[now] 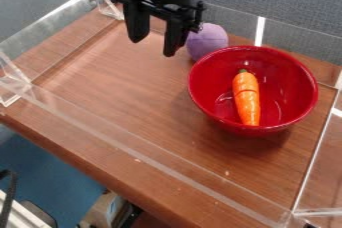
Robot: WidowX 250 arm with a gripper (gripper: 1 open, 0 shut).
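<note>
My black gripper (155,32) hangs over the back middle of the wooden table, fingers apart and open, with nothing visible between them. To its right, a purple round object (207,39) sits behind a red bowl (281,90). An orange carrot (246,99) lies inside the bowl.
Clear plastic walls edge the wooden table (120,112). The left and front of the table are bare. A grey wall stands behind, and blue floor with some objects shows at the lower left.
</note>
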